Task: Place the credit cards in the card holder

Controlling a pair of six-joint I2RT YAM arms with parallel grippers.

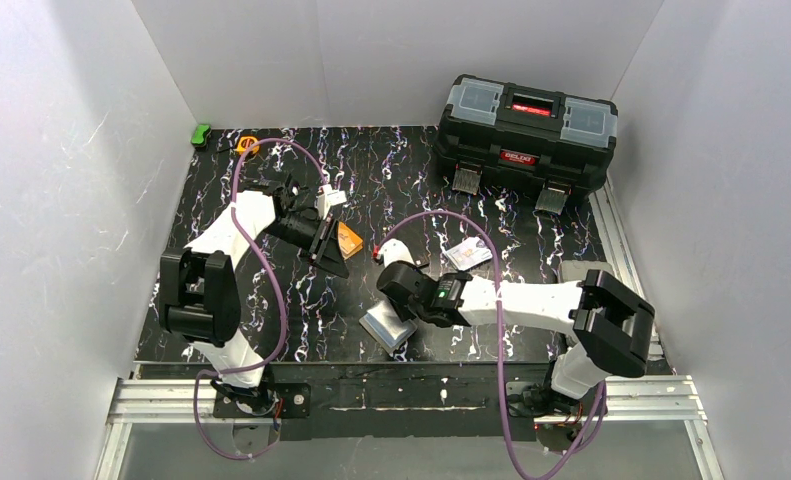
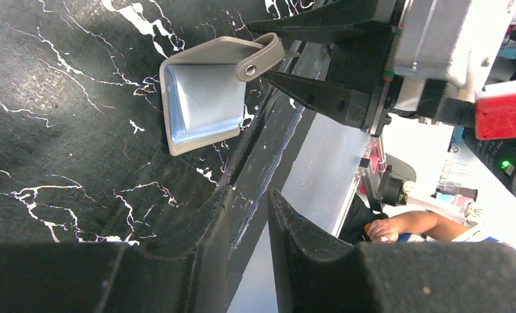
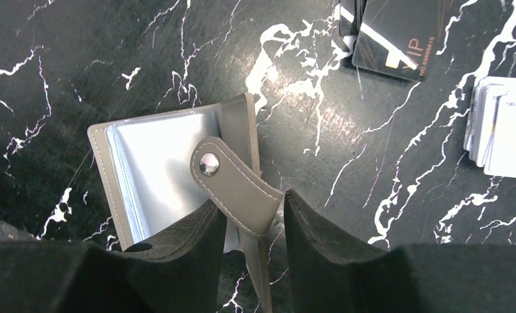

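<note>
The card holder [image 2: 203, 98], taupe with pale sleeves inside, lies open near the table's front edge. Its snap strap [image 3: 235, 182] rises between the fingertips of my right gripper; whether they grip it I cannot tell. My left gripper [image 1: 329, 258] hangs left of and behind the holder, its fingertips [image 2: 278, 215] a little apart with nothing visible between. Dark cards [image 3: 395, 39] and a stack of pale cards [image 3: 503, 127] lie on the table beside the holder in the right wrist view.
A black toolbox [image 1: 524, 135] stands at the back right. An orange item [image 1: 348, 238] lies beside my left gripper, and small green [image 1: 200, 136] and yellow [image 1: 247, 144] objects sit at the back left. The middle back is clear.
</note>
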